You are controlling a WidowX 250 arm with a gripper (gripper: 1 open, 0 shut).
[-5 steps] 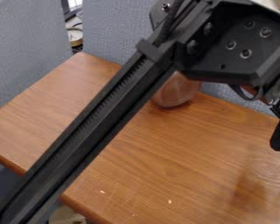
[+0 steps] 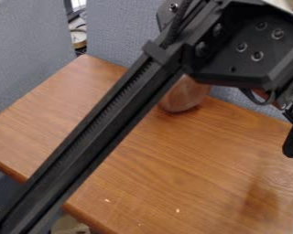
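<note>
The black robot arm (image 2: pixel 100 128) crosses the view diagonally from the lower left to the upper right. A black part at the right edge (image 2: pixel 292 139) is cut off by the frame; whether it is the gripper's fingers cannot be told. A brownish, rounded, pot-like object (image 2: pixel 183 97) stands on the wooden table (image 2: pixel 198 174) at the back, partly hidden behind the arm.
Grey padded panels (image 2: pixel 33 73) border the table at the left and back. The table's front edge runs across the lower left. The middle and right of the tabletop are clear. Something pale blue shows at the lower right corner.
</note>
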